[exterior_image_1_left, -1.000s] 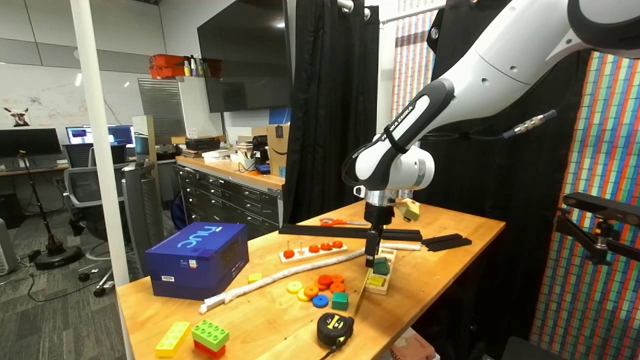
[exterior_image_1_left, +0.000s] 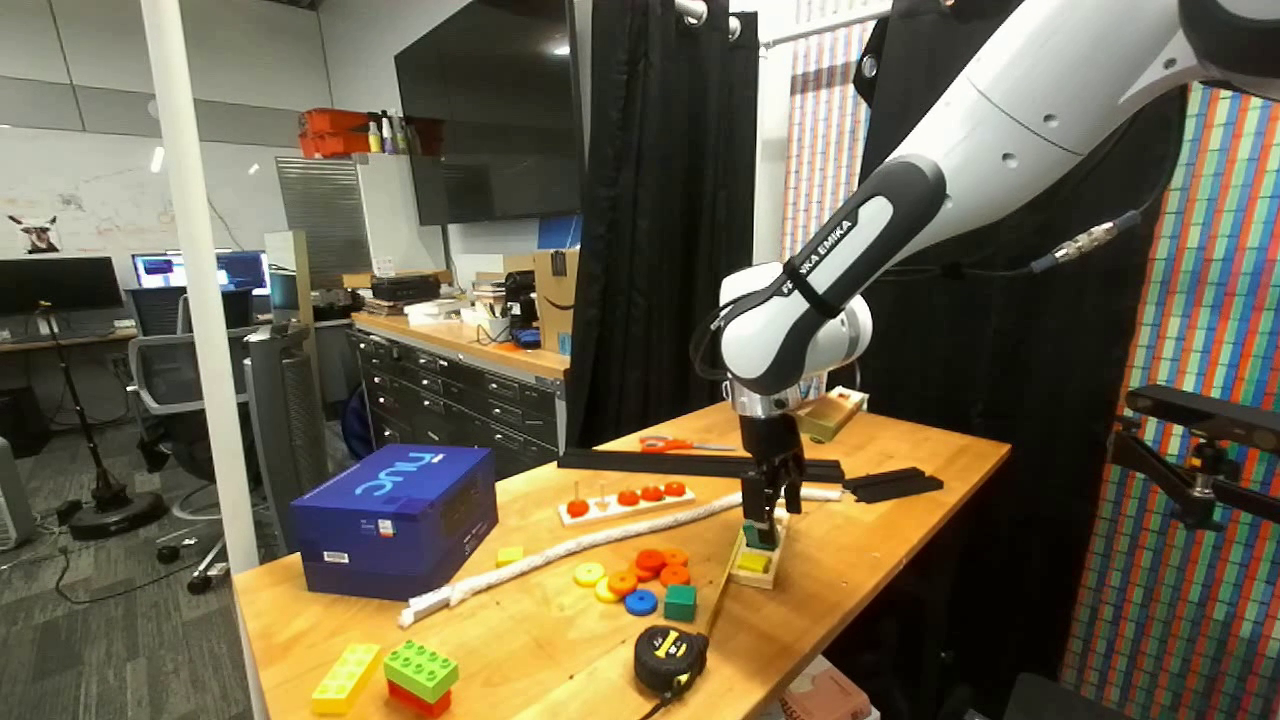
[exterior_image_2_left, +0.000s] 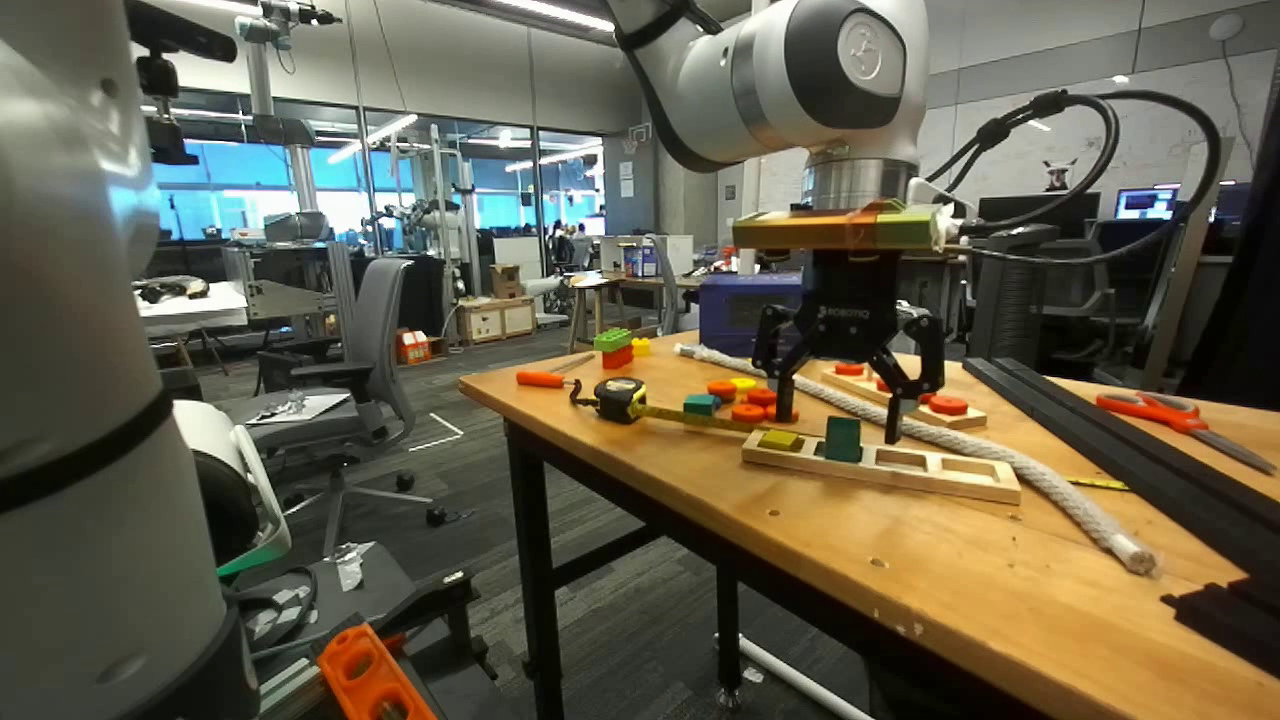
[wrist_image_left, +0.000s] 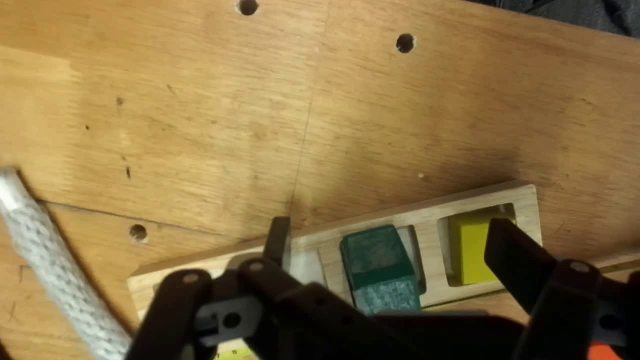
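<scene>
The light wooden tray (exterior_image_2_left: 948, 476) has a row of rectangular slots. A yellow block (wrist_image_left: 472, 246) sits low in its end slot. One slot along, a dark green block (wrist_image_left: 381, 264) rises well above the tray, lying askew over its slot with part of the opening bare. My gripper (exterior_image_2_left: 839, 427) is open just above the tray, its two fingers on either side of the green block and apart from it. In the wrist view the gripper hides the tray's near edge.
A tape measure (exterior_image_2_left: 619, 400) has its blade stretched toward the tray. Another green block (exterior_image_1_left: 679, 602) lies near orange, yellow and blue discs. A white rope (exterior_image_1_left: 564, 548) and a peg board (exterior_image_1_left: 626, 504) lie beyond. Bare tabletop (wrist_image_left: 288, 120) borders the tray on one side.
The gripper and wrist have turned about the vertical and shifted slightly right, so the fingers now straddle the green block. Tray and blocks appear unmoved.
</scene>
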